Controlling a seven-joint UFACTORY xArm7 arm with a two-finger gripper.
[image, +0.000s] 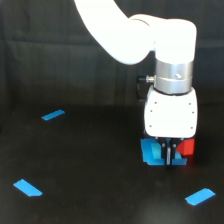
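My gripper (169, 158) points straight down at the right side of the camera view, its dark fingers low over a bright blue object (151, 149). Directly right of the blue patch, a small red object (187, 146) shows partly behind the gripper. The white hand covers the upper parts of both, so their full shapes are hidden. The fingers look close together, but whether they are open, shut or touching anything is too small to make out.
Blue tape strips mark the black table at the back left (53, 115), front left (27, 188) and front right (200, 197). The table's middle and left are otherwise bare. A dark curtain (60, 60) hangs behind.
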